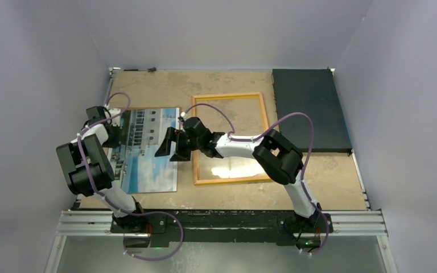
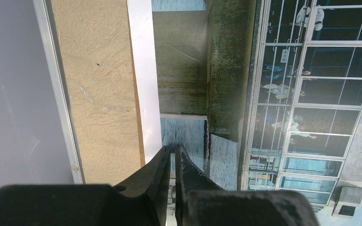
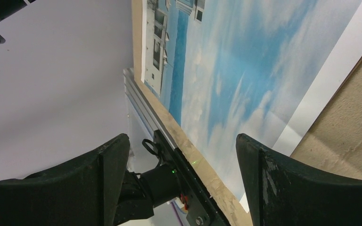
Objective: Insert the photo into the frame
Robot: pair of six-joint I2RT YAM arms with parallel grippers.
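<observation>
The photo [image 1: 153, 173], a white-edged print of a building and blue sky, lies flat on the left side of the table. To its right is a light wooden frame [image 1: 196, 173] with a clear pane, partly covered by my right arm. My left gripper hovers by the photo's left edge, its fingertips parted by a narrow gap with the print showing through. Over the photo's right side, my right gripper is spread wide and empty; between and beyond its fingers lie the print's sky area and white border [image 3: 327, 80].
A dark flat board [image 1: 311, 108] rests at the back right. Bare table [image 1: 165, 88] shows behind the photo, and a strip [image 2: 99, 94] lies between the photo and the left wall. The frame stands close to the photo's right edge.
</observation>
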